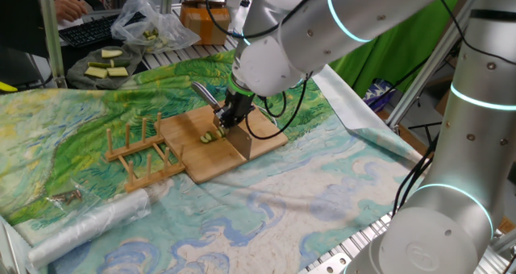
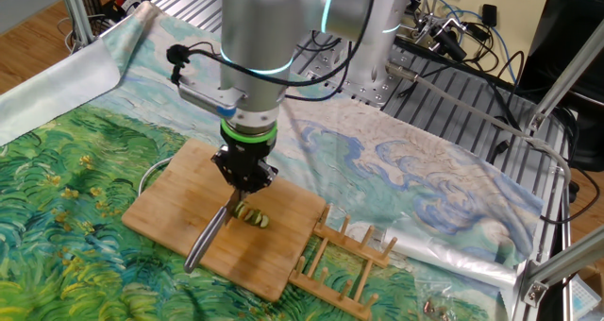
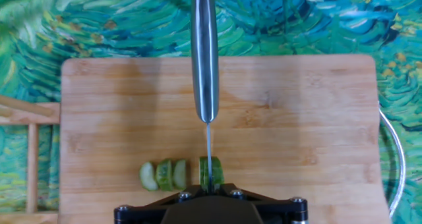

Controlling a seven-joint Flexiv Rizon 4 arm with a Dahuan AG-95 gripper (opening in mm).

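Observation:
My gripper is shut on a metal knife (image 3: 206, 66), holding it near where the handle meets the blade. In the wrist view the handle points away from the gripper and the blade shows edge-on as a thin line. A short green cucumber piece (image 3: 218, 168) lies directly under or against that blade; whether it is cut through cannot be told. Left of it, several cut cucumber slices (image 3: 165, 175) lie in a loose row on the wooden cutting board (image 3: 297, 112). The broad blade (image 1: 240, 141) stands upright over the board in exterior view 1.
A wooden peg rack (image 2: 326, 260) adjoins one side of the board. Near it lies a clear plastic roll (image 1: 93, 226). More cucumber pieces (image 1: 107, 70) sit on a dark bag at the back left. The right part of the board is bare.

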